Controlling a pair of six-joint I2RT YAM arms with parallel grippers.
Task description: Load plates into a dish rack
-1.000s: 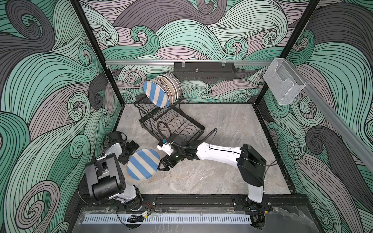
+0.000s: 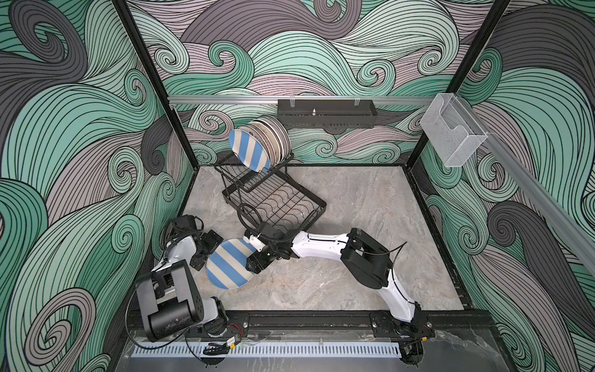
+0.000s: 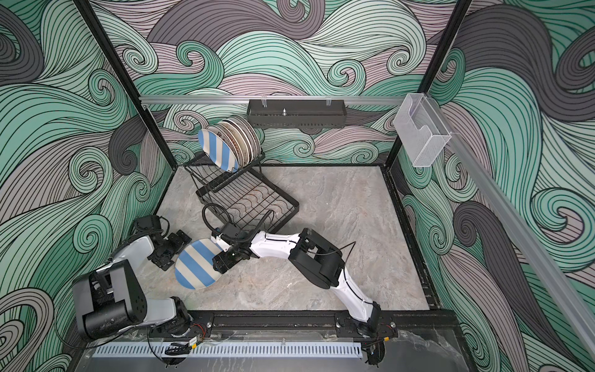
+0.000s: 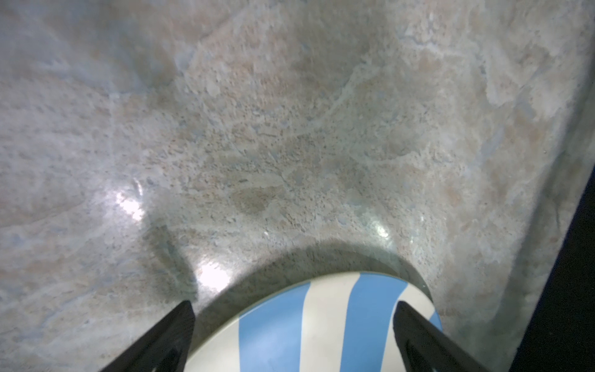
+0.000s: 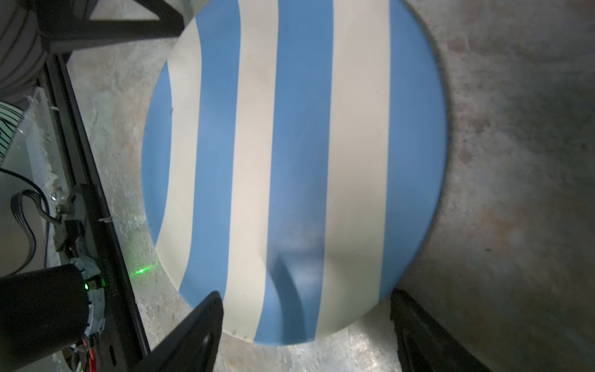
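A blue-and-cream striped plate (image 2: 230,267) lies on the grey tabletop at the front left, between my two grippers. My left gripper (image 2: 207,249) is at its left edge; in the left wrist view, its fingers (image 4: 167,338) stand wide apart, with the plate's rim (image 4: 322,328) showing between them. At the opposite edge is my right gripper (image 2: 254,263), fingers apart. The right wrist view shows the near edge of the plate (image 5: 297,186) reaching between the fingers, the right-hand one close against the rim. The black wire dish rack (image 2: 272,198) stands behind.
Several plates (image 2: 274,141) stand upright in the rack's raised back-left part, a striped one (image 2: 249,150) foremost. A white mesh basket (image 2: 453,129) hangs on the right wall. Tabletop to the rack's right (image 2: 378,198) is clear.
My right gripper has moved left and over the plate's right edge. The plate has shifted very slightly right, and the left gripper has moved a little the same way.
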